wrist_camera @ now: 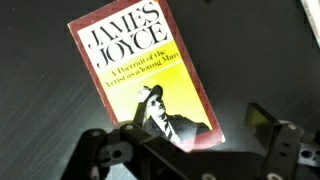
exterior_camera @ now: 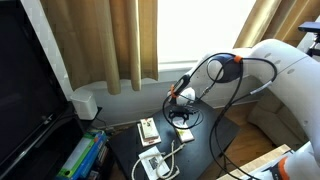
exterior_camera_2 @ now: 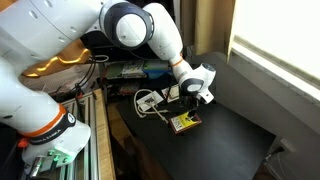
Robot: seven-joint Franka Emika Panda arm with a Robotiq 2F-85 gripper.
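Note:
A paperback book [wrist_camera: 137, 68] with "James Joyce" on its white, yellow and red cover lies flat on the dark table, tilted in the wrist view. Just above it, my gripper stands open with nothing between its fingers, and it overlaps the lower part of the cover in that view. From exterior view 2 the same book [exterior_camera_2: 186, 122] sits right below the gripper. In exterior view 1 the book [exterior_camera: 184, 134] is partly covered by the gripper and cables.
A second pale book [exterior_camera: 149, 129] lies to the left in exterior view 1, with a white power strip [exterior_camera: 155, 166] and its cord nearby. Upright books [exterior_camera: 76, 158] stand at the far left. The dark tabletop [exterior_camera_2: 235, 145] on the right of exterior view 2 is clear.

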